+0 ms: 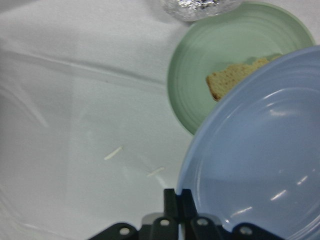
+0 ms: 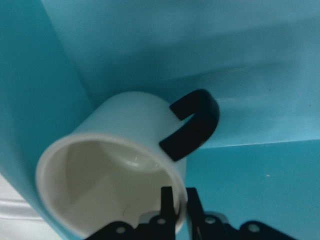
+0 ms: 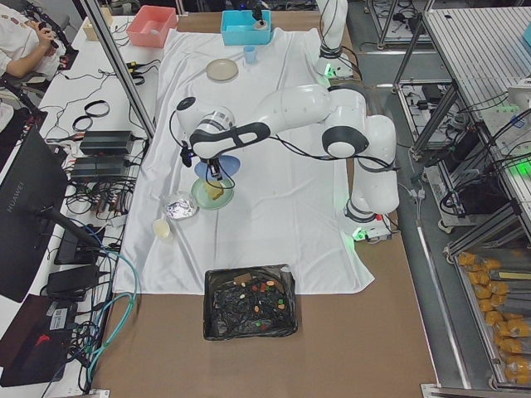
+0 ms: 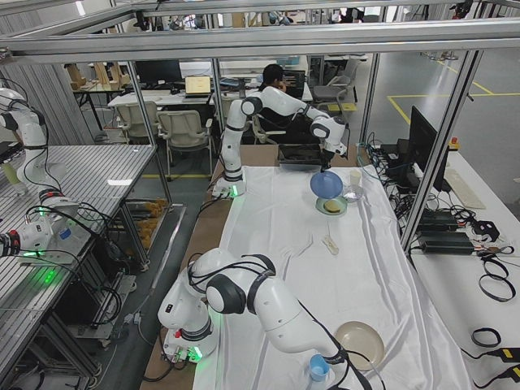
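Observation:
A blue plate [image 1: 255, 150] is held by its rim in my left gripper, which is shut on it. It hangs just above a green plate [image 1: 195, 70] with a slice of bread [image 1: 225, 81], partly covering both; a foil object [image 1: 200, 7] lies beside them. In the right wrist view, my right gripper is shut on the rim of a white mug [image 2: 120, 117] with a black handle, inside a cyan bin [image 3: 234, 36].
A black-lined tray [image 3: 249, 303] with small scraps stands at the near end. A beige plate [image 3: 222, 68], blue cup [image 3: 249, 54] and cream cup [image 3: 162, 228] are on the white cloth.

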